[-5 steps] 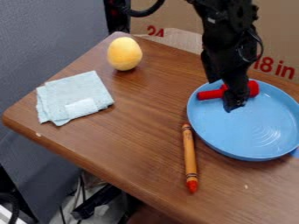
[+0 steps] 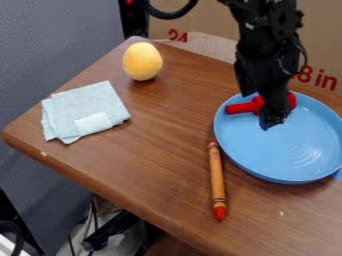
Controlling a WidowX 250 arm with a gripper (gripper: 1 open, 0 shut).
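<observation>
My black gripper is low over the back of a blue plate, around a red cylindrical object that lies across the plate's back part. Whether the fingers are closed on it is unclear, as the gripper hides its middle.
An orange crayon lies left of the plate. A yellow egg-shaped object and a folded pale cloth are on the left of the wooden table. Cardboard stands behind the plate. The table's middle is clear.
</observation>
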